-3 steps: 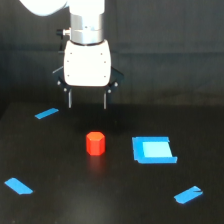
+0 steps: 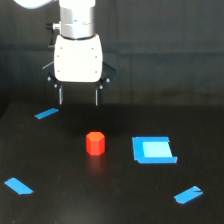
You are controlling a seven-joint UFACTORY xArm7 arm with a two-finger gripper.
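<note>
Above the far edge of the dark table hangs my gripper (image 2: 79,97), a white body with two thin dark fingers pointing down. Its fingers stand wide apart and only dark background shows between them, so it is open. A red block (image 2: 95,143) with a six-sided outline sits on the table, nearer the camera than the gripper, lower in the view and a little to the right. To the block's right, a pale square (image 2: 156,149) lies framed by blue tape (image 2: 138,154).
Blue tape strips lie at the back left (image 2: 47,113), front left (image 2: 18,186) and front right (image 2: 188,195). Bare table surrounds the red block, with no obstacle between it and the pale square.
My gripper has shifted left and slightly up in the view. Its fingers stay apart. The red block, the pale square and the tape have not moved.
</note>
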